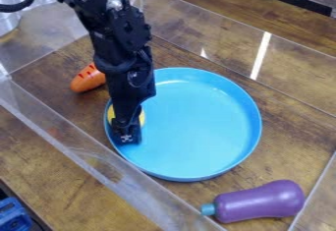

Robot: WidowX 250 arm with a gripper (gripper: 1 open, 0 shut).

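Observation:
My black gripper (126,125) reaches down into a blue plate (199,127), over its left side. It is open, with a yellow object (137,117) at its fingers, mostly hidden behind them; I cannot tell what it is. An orange carrot (86,78) lies left of the plate, and a purple eggplant (257,202) lies at the lower right, outside the plate.
Clear tray walls surround the wooden surface (286,146). A blue object (11,215) shows in the lower left corner. The plate's middle and right are empty.

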